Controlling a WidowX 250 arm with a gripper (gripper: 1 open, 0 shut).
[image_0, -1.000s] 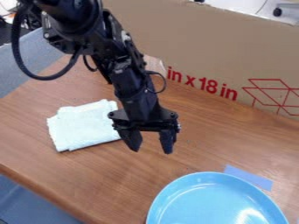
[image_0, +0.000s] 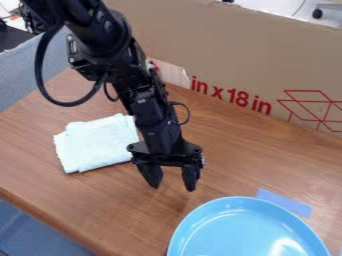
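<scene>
The black arm comes down from the upper left, its gripper (image_0: 171, 178) hanging open over the wooden table (image_0: 127, 215), with no object visible between the two fingers. Left of it lies a folded white cloth (image_0: 91, 147), partly behind the arm. A light blue plate (image_0: 245, 236) sits at the lower right, apart from the gripper, with a small pale blue strip (image_0: 285, 201) on the wood just behind it.
A large cardboard panel (image_0: 254, 60) with red print walls the back of the table. The wood is clear to the right of the gripper and in front of it. Past the table's left edge is a grey-blue surface (image_0: 27, 235).
The arm and gripper have shifted slightly down since a second ago. The cloth and plate have not moved.
</scene>
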